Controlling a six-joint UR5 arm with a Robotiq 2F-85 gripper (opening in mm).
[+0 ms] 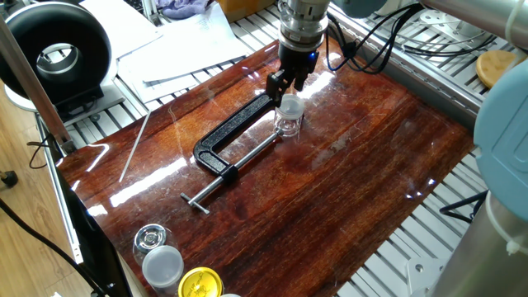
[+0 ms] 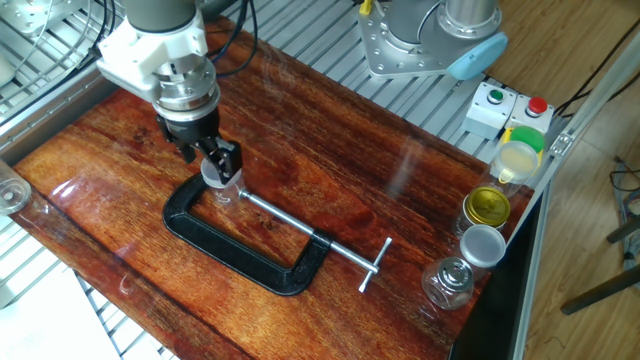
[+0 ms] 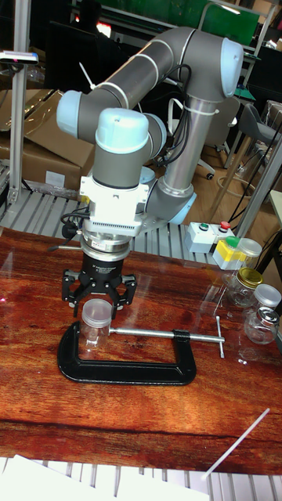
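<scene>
A clear jar with a frosted white lid (image 1: 289,106) stands upright inside the finger end of a black C-clamp (image 1: 216,136). The clamp lies flat on the wooden table, its steel screw (image 2: 285,215) pointing at the jar and its tip at or against the glass. Just above and beside the lid, my gripper (image 3: 95,302) points downward. Its black fingers (image 3: 128,292) are spread wide, with nothing visible between them. From the second exterior view, the gripper (image 2: 209,160) partly covers the jar's lid (image 2: 222,174).
Several jars stand together at one table edge, among them a gold-lidded jar (image 2: 488,206), a white-lidded jar (image 2: 482,245) and a clear jar (image 2: 450,280). Loose papers (image 1: 186,49) lie beyond the table. Much of the tabletop (image 1: 363,165) is bare.
</scene>
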